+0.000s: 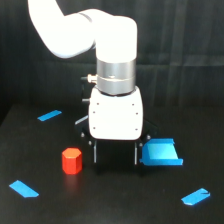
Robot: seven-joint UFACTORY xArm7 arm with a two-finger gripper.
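My gripper (116, 159) hangs over the dark table with its two thin fingers spread wide, and nothing shows between them. To its left in the camera view sits a red block (72, 161), apart from the fingers. Close by on the right is a square with blue edges and a pale middle (160, 152); the near finger stands just left of it. The gripper's height above the table is hard to judge.
Blue strips lie on the table at the back left (49, 115), front left (23, 189) and front right (196, 197). Between the two front strips the dark surface is bare. A dark curtain hangs behind.
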